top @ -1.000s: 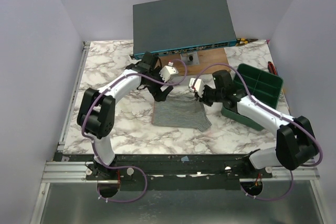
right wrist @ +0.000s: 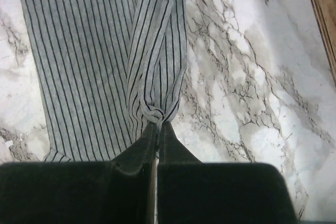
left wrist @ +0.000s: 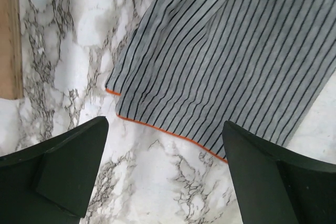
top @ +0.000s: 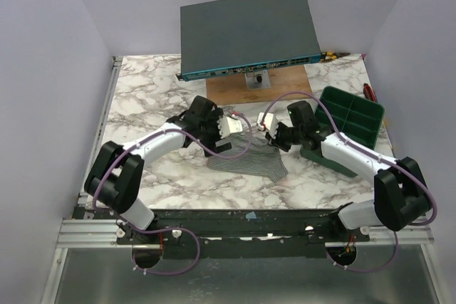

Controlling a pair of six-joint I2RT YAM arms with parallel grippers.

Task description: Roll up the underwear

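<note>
Grey cloth with dark stripes [top: 249, 160] lies spread on the marble table, its far edge folded over. In the left wrist view the cloth [left wrist: 210, 72] shows an orange-trimmed end and a fold along its upper left. My left gripper is open above that end, no cloth between its fingers. In the right wrist view my right gripper is shut on a gathered bunch at the end of the folded strip [right wrist: 157, 82]. The lower right corner of the cloth points toward the front in the top view.
A green divided bin [top: 356, 115] stands to the right, close by the right arm. Behind the cloth are a wooden board [top: 221, 90] and a large dark grey box with a row of ports along its front edge. Bare marble [top: 171, 183] lies to the left and in front.
My left gripper has moved down and toward the front, to the left end of the cloth. The right gripper has barely moved and stays at the far right edge of the cloth.
</note>
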